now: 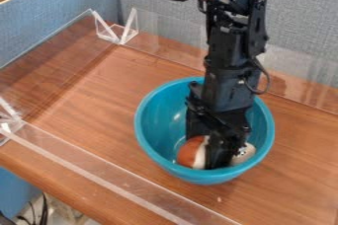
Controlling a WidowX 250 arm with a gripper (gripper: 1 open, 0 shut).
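A teal bowl sits on the wooden table at the right of centre. The black arm reaches down from the top into it, with the gripper low inside the bowl, shut on an object that shows orange-red on the left and whitish on the right. The fingers hide much of this object, so I cannot tell what it is or whether it is one piece or two.
The left half of the wooden table is clear. White brackets stand at its back left corner and left edge, along clear strips. A grey padded wall runs behind, and cables hang below the front left.
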